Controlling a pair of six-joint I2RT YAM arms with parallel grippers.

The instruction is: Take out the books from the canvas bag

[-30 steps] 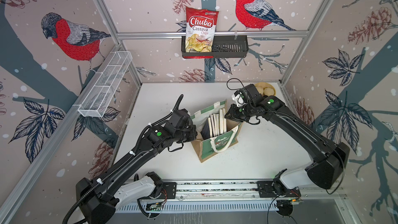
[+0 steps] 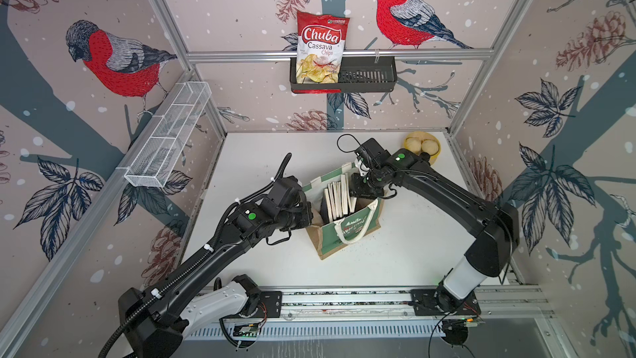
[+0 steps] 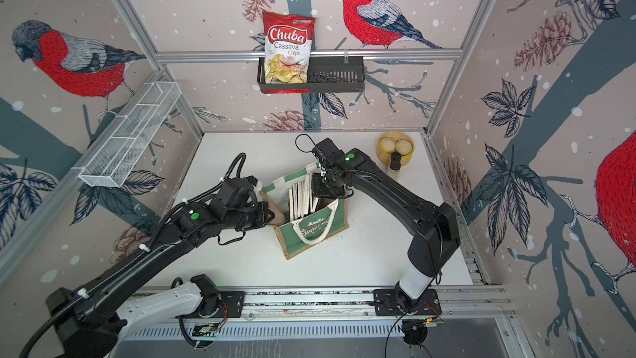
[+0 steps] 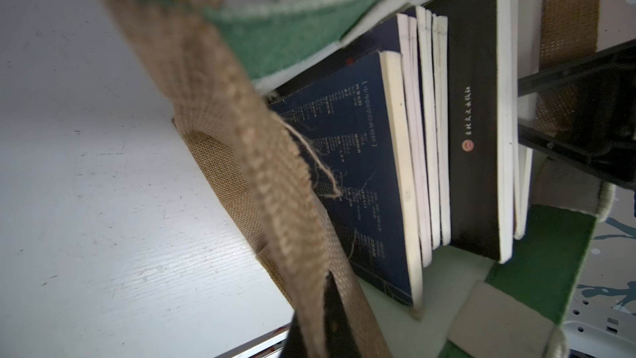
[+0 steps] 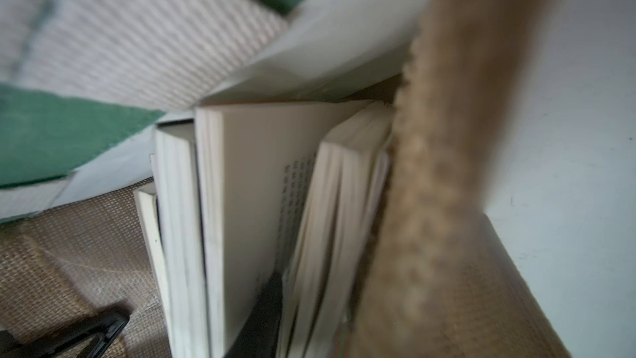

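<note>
A green and burlap canvas bag (image 2: pixel 351 228) stands mid-table, holding several upright books (image 3: pixel 300 197), among them a dark blue one (image 4: pixel 351 172) and a black one (image 4: pixel 477 192). My left gripper (image 2: pixel 306 214) is at the bag's left edge; the left wrist view shows burlap across its fingers, which are mostly hidden. My right gripper (image 2: pixel 357 185) reaches into the bag's right part at the books' tops; a dark finger sits among the pages in the right wrist view, and the gripper looks part open.
A wooden bowl (image 3: pixel 395 140) and a dark-capped bottle (image 3: pixel 394 167) stand at the back right. A wire rack (image 2: pixel 165 136) hangs left; a basket (image 2: pixel 367 79) with chips (image 2: pixel 320 53) hangs at the back. The table front is clear.
My right gripper has moved left and slightly down onto the books in the bag, with its arm swinging in. My left arm is almost unchanged.
</note>
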